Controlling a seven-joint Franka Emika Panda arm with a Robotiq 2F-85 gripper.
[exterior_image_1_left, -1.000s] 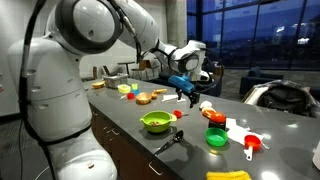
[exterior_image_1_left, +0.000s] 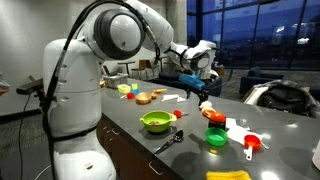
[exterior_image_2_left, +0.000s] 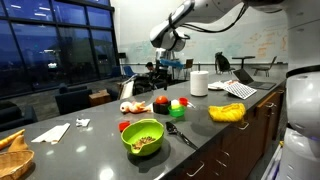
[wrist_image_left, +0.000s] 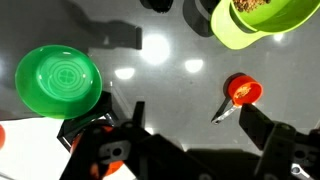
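Note:
My gripper (exterior_image_1_left: 199, 92) hangs above the counter, pointing down, near the black box of red items (exterior_image_1_left: 214, 119). In the wrist view its dark fingers (wrist_image_left: 138, 112) stand wide apart, with only bare counter between them. A green bowl (wrist_image_left: 58, 82) lies to the left of the fingers. The red cup (wrist_image_left: 245, 90), holding small tan grains, lies beyond the right finger. A light green bowl (wrist_image_left: 262, 18) with small contents is cut off at the upper right. From the front left, that larger bowl (exterior_image_2_left: 145, 137) stands beside the red cup (exterior_image_2_left: 124, 126).
A black utensil (exterior_image_1_left: 169, 142) lies in front of the bowls. Near the counter's edge is a yellow cloth (exterior_image_2_left: 228, 114); behind it stands a white roll (exterior_image_2_left: 200, 84). A red pan (exterior_image_1_left: 252, 142) sits right of the green bowl. Much of the right-hand counter is bare.
The arm has shifted right and slightly upward, carrying the gripper toward the black box. The objects on the counter have stayed where they were.

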